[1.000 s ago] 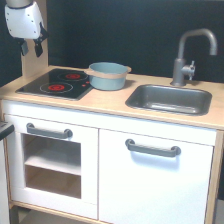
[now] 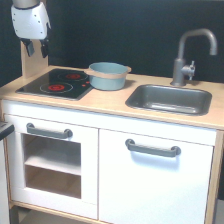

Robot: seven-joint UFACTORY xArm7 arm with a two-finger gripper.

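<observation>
The gripper (image 2: 36,47) hangs from a white arm at the top left, above the back left corner of the toy kitchen's counter; whether it is open or shut is not clear. A teal pot (image 2: 108,82) with wooden handles stands right of the black stovetop (image 2: 45,90) with its red burner rings. A grey sink (image 2: 170,98) with a faucet (image 2: 182,65) is at the right.
Below the counter (image 2: 110,109) are a left cabinet (image 2: 55,200) with an open-looking front and inner shelf, and a closed white door (image 2: 140,185). A grey edge stands at the lower left. The counter's front strip is clear.
The gripper has shifted very slightly at the top left; the pot and the rest look unchanged.
</observation>
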